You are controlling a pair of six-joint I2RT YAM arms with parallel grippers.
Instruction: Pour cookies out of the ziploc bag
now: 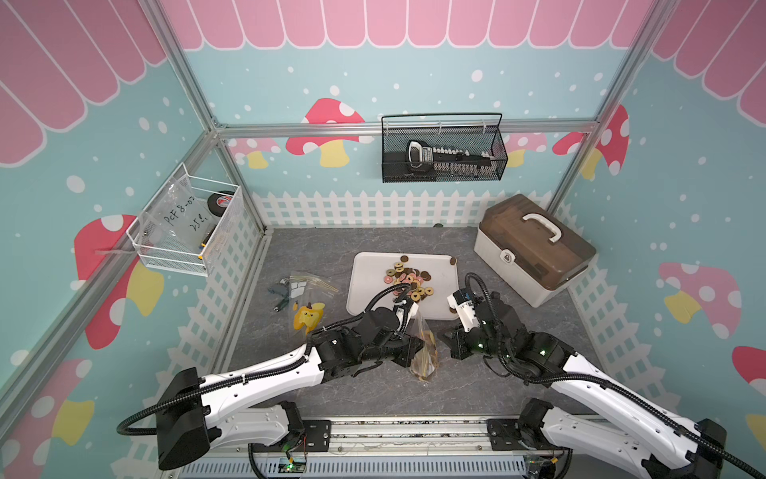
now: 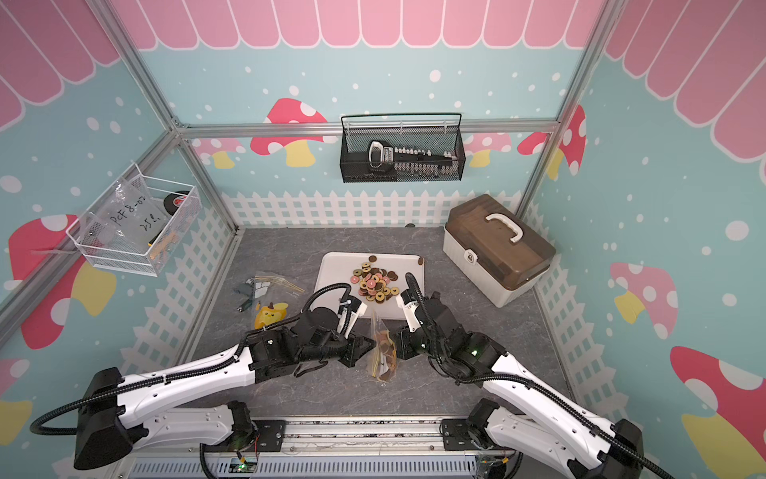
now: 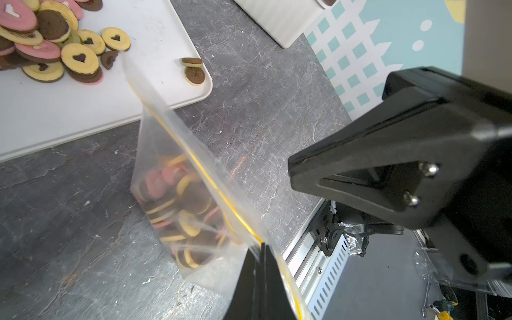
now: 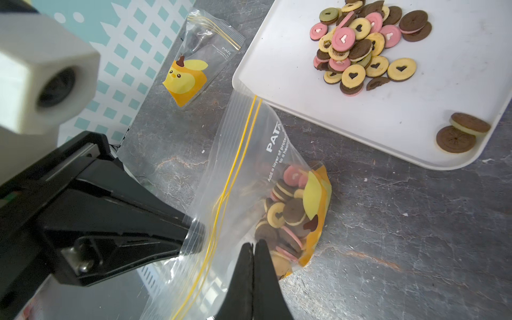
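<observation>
A clear ziploc bag (image 4: 242, 170) with yellow zip lines hangs upright over the grey table, cookies (image 4: 294, 210) gathered in its lower part. My left gripper is shut on the bag's top edge at the zip lines. Opposite it, my right gripper is shut with nothing visible between its fingers, apart from the bag in the top left view. Behind the bag lies a white tray (image 4: 453, 48) with a heap of cookies (image 4: 344, 40) in its middle and a few near its edges.
To the tray's left lies another ziploc bag (image 4: 184, 80) with a yellow chick print, apparently empty. A brown-lidded box (image 1: 534, 247) stands at the back right. Bare table (image 1: 359, 391) lies in front of the tray.
</observation>
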